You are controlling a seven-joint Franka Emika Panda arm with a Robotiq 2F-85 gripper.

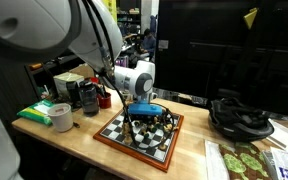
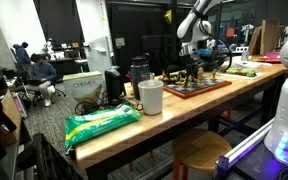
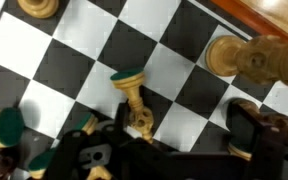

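A black-and-white chessboard with a brown border (image 1: 106, 132) lies on the wooden table. In the wrist view a wooden chess piece with a green felt base (image 3: 130, 84) lies tipped on its side. Its head points down toward my gripper. The two dark fingers stand apart, one on each side of that piece; I cannot tell if either touches it. Other wooden pieces (image 3: 224, 55) stand or lie close to the right finger. More green-based pieces (image 3: 6, 127) crowd the lower left. The exterior views show the gripper low over the board.
A white container (image 1: 61, 117) and dark canisters (image 1: 88, 97) stand left of the board. A black bag (image 1: 239, 117) rests on the right, with a patterned green item (image 1: 246, 163) in front of it. Bare table (image 1: 191, 150) shows right of the board.
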